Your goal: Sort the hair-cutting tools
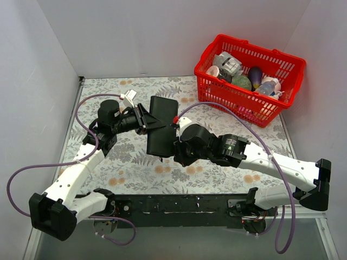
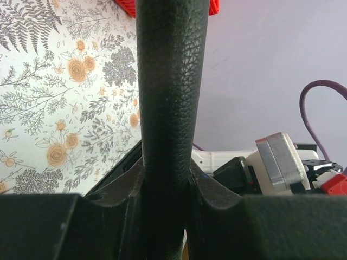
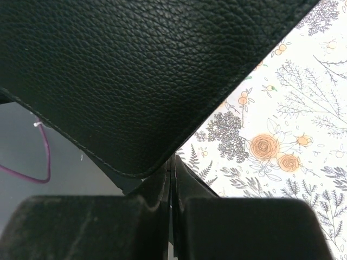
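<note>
A black leather case (image 1: 162,111), flat and oblong, is held broad face up above the table. My left gripper (image 1: 157,123) grips it from the left side; in the left wrist view the padded case (image 2: 171,97) rises between both fingers. The right gripper is shut, and nothing shows between its fingers. Its tips are close by the lower right edge of the case, which fills the upper left of the right wrist view. Whether they touch the case I cannot tell. No hair cutting tools are visible; the inside of the case is hidden.
A red plastic basket (image 1: 209,92) with several mixed items stands at the back right. The floral table surface (image 1: 130,173) is bare around the arms. Pale walls close off the back and both sides. Purple cables loop above each arm.
</note>
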